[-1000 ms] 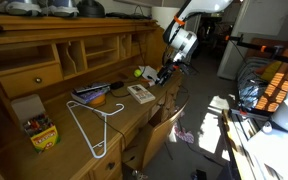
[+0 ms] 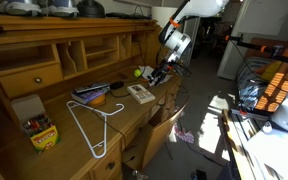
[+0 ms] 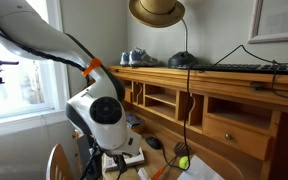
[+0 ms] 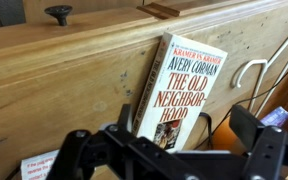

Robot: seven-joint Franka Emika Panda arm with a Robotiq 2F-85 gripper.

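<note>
My gripper is open in the wrist view, its dark fingers spread wide with nothing between them. Beyond the fingers lies a paperback book, its cover reading "The Old Neighborhood". In exterior view 1 the pale book rests on the desktop, while my gripper is a small dark shape to its right, near the desk's far end. The arm's white body fills much of exterior view 2, and a pale piece of the book shows beside it.
A white hanger lies on the desktop, with a crayon box farther left. Dark and blue items sit near the hutch drawers. A white printed item shows at the wrist view's lower left.
In exterior view 1 the arm near the desk's far end has shifted slightly. The book and the other desktop objects have not moved.
</note>
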